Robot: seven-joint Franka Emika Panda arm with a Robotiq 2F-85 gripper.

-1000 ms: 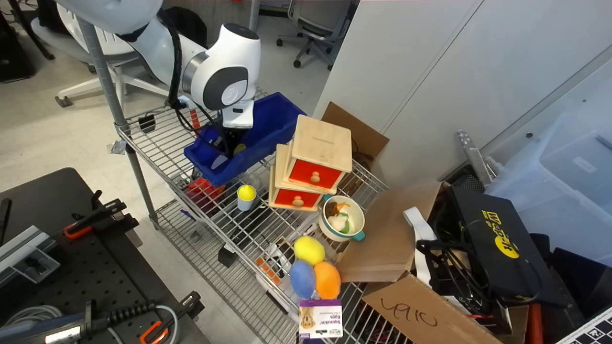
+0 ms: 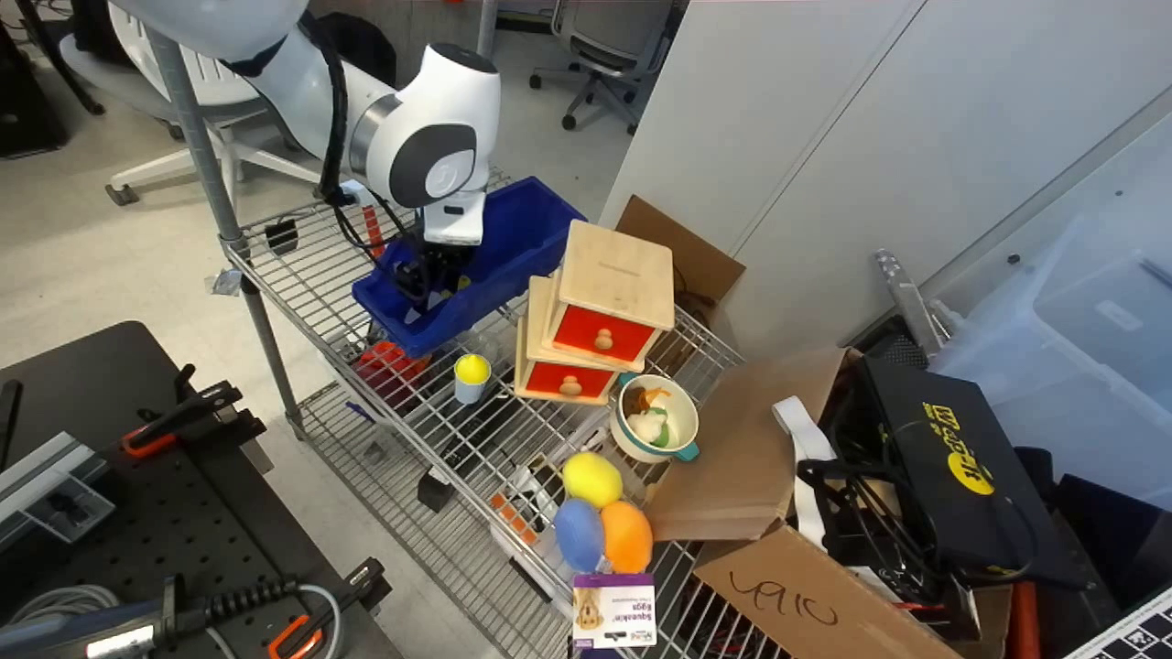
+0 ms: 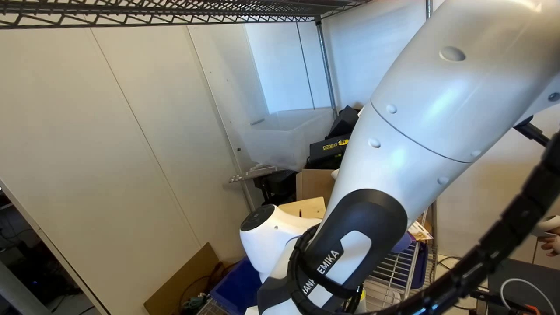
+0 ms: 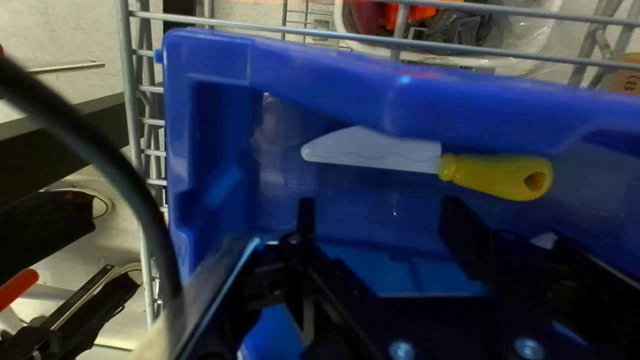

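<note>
A toy knife with a white blade and yellow handle (image 4: pixel 495 176) lies in the blue bin (image 4: pixel 336 60), along its far wall in the wrist view. My gripper reaches down into the bin, its two dark fingers spread apart. Nothing shows between them; the knife is just beyond the tips in the picture, and I cannot tell whether they touch it. In exterior view 1 the gripper (image 2: pixel 430 273) is a dark shape under the white wrist, partly covering the bin's inside. Exterior view 2 hides the gripper behind the arm.
Right beside the bin stand stacked wooden boxes with red drawers (image 2: pixel 602 329). A yellow-topped cup (image 2: pixel 472 377), a bowl of toys (image 2: pixel 656 417) and several coloured eggs (image 2: pixel 593 480) sit along the wire shelf. A shelf post (image 2: pixel 198 132) rises near the arm.
The gripper's dark shape in the bin looks wider, as its fingers have spread. The wrist has hardly moved. The objects on the shelf stand where they were.
</note>
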